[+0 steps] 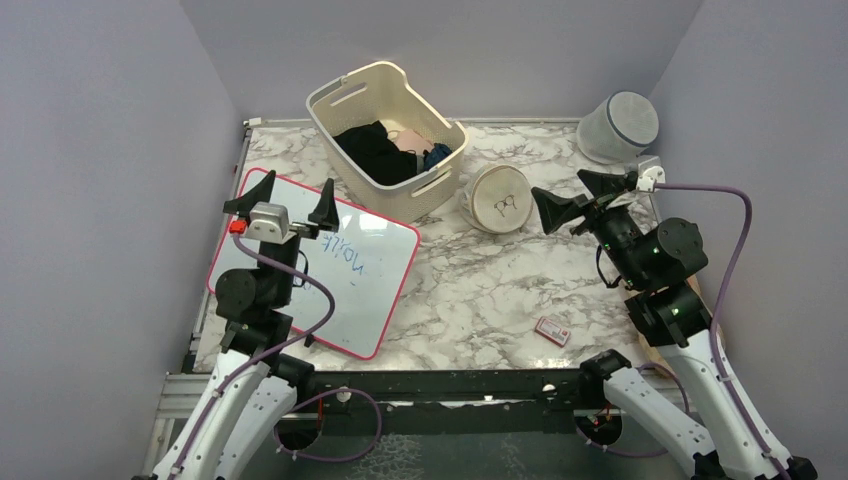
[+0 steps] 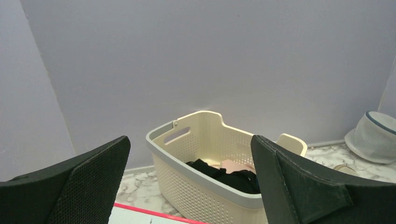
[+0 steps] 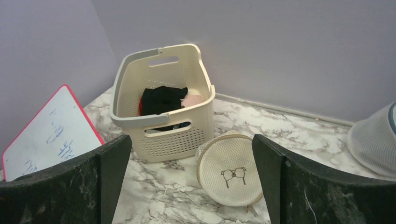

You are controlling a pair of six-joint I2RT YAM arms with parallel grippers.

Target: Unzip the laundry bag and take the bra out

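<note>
A round cream mesh laundry bag (image 1: 501, 199) with a glasses drawing on its end lies on the marble table, just right of the basket. In the right wrist view the same bag (image 3: 229, 171) shows between and beyond the fingers. My right gripper (image 1: 557, 196) is open close to the bag's right side, nothing between its fingers. Over the whiteboard on the left, my left gripper (image 1: 278, 192) stands open and empty. A second mesh bag (image 1: 618, 127), grey-white with a dark rim, sits in the back right corner. No bra can be made out inside either bag.
A cream laundry basket (image 1: 447, 183) at the back holds dark clothes (image 1: 376, 154) and a pinkish piece (image 1: 411, 141). The red-edged whiteboard (image 1: 362, 298) covers the table's left side. A small red-and-white box (image 1: 552, 331) lies near the front edge. The front middle is clear.
</note>
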